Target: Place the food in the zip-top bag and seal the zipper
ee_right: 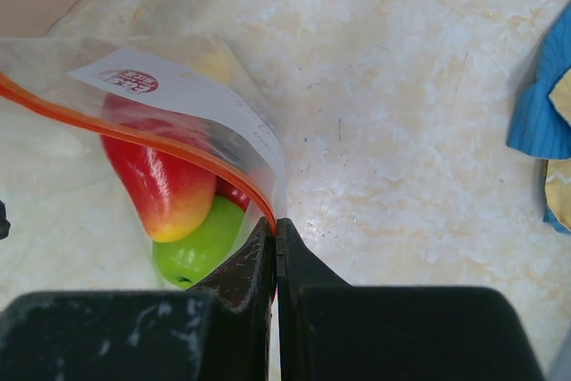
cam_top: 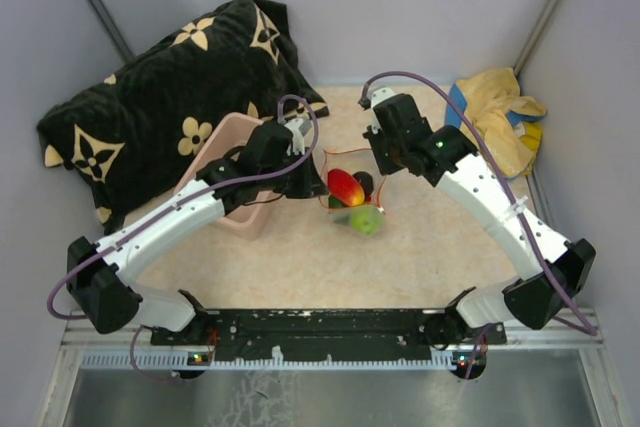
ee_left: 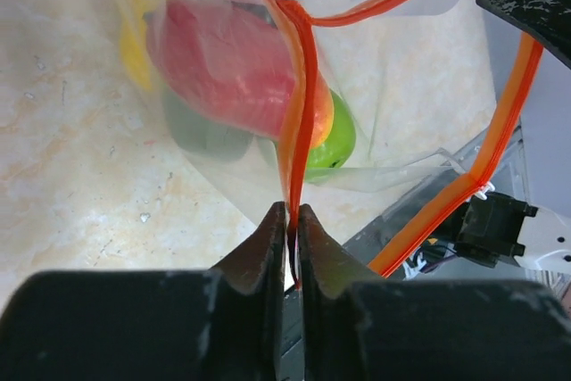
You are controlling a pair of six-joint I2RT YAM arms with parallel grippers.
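Note:
The clear zip bag with orange zipper holds toy food: a red mango [cam_top: 344, 184] [ee_right: 165, 185], a green apple [ee_right: 196, 247] [ee_left: 332, 144], dark and yellow items behind. My left gripper [cam_top: 313, 187] is at the bag's left end, fingertips just opening on the orange zipper edge [ee_left: 303, 95]. My right gripper [cam_top: 376, 147] is at the other end, shut on the bag's rim. The bag hangs between them, its mouth partly open.
A pink bin [cam_top: 250, 225] stands behind the left arm. A patterned dark cushion [cam_top: 150, 97] lies back left, a yellow-blue cloth bag [cam_top: 500, 97] at right. The front table is clear.

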